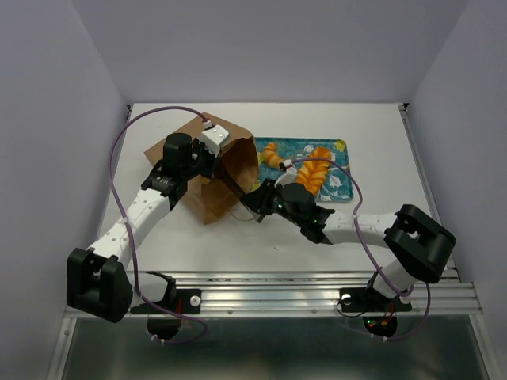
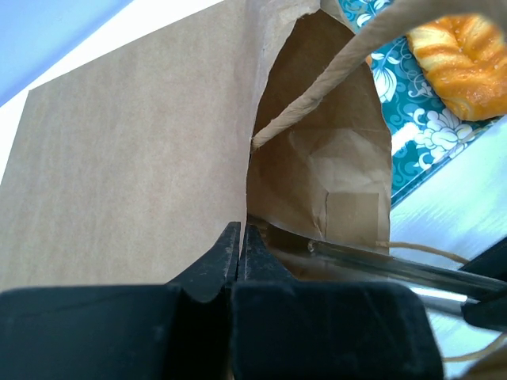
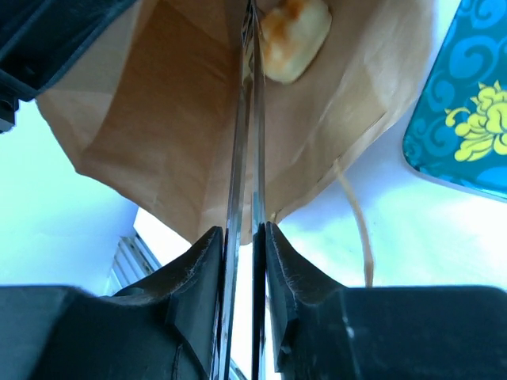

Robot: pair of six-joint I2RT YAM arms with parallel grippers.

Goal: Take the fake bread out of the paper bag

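The brown paper bag lies tilted on the table, its mouth facing right. My left gripper is shut on the edge of the bag's opening. My right gripper is closed around a pair of long thin metal tongs, which reach into the bag. Inside, a pale golden piece of fake bread lies by the far part of the tongs. Whether the tongs' tips grip it, I cannot tell. From above, the tongs slant into the bag's mouth.
To the right of the bag lies a teal patterned mat bearing a croissant and a braided loaf. A bag handle crosses above the opening. The table's right side is clear.
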